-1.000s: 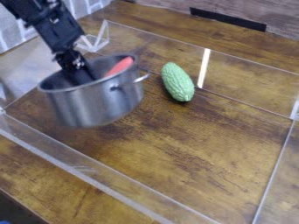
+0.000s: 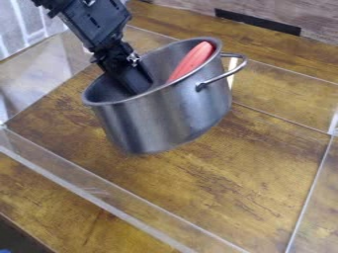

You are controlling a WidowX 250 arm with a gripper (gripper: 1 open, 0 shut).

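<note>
A steel pot (image 2: 156, 117) with side handles hangs in the air over the middle-left of the wooden board, slightly tilted. A red object (image 2: 191, 61) stands inside it toward its right side. My gripper (image 2: 129, 75) reaches down at the pot's left rear rim, its fingertips partly hidden inside the pot, and is shut on the rim, holding it. The green bitter melon is hidden behind the pot.
Clear acrylic walls (image 2: 119, 210) border the wooden work area (image 2: 256, 176). The right and front parts of the area are free. A white strip shows behind the pot's handle.
The pot has moved right and up along with my gripper, and it now covers the bitter melon that was visible earlier.
</note>
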